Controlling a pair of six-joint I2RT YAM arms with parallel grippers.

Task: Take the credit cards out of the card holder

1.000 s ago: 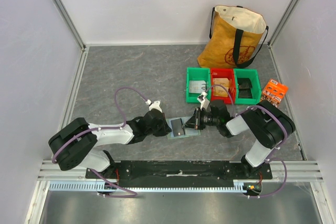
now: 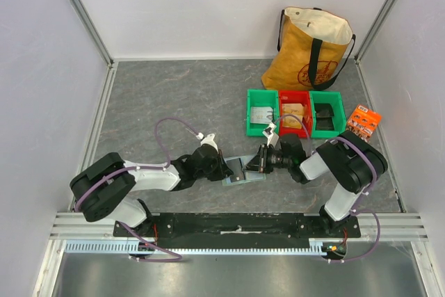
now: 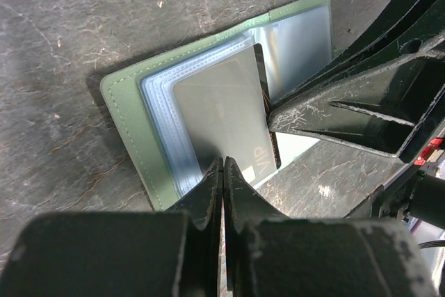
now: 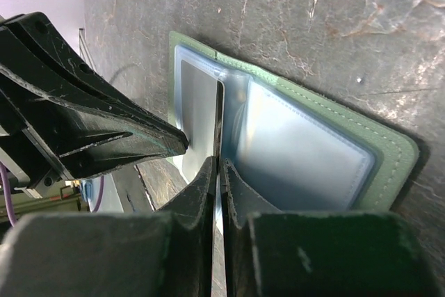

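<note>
The open card holder [image 2: 255, 176] lies on the table between my two grippers, with a green stitched border [image 3: 142, 151] and clear sleeves [image 4: 299, 147]. A grey card [image 3: 221, 109] sits in the sleeve on its left half, a dark edge [image 4: 220, 106] showing on the side facing the empty right half. My left gripper is shut, tips over the card's near part, nothing visible between them. My right gripper is shut too, its tips meeting the dark card edge. Whether they pinch that edge cannot be made out.
Behind the holder stand a green bin [image 2: 256, 130], a red bin [image 2: 284, 131] and another green bin [image 2: 338, 119], with items inside. An orange packet [image 2: 363, 122] and a yellow bag [image 2: 299, 50] are at the right and back. The left table area is clear.
My left gripper has shifted slightly right, further over the card's sleeve. The right gripper has barely moved, and the holder lies in about the same place.
</note>
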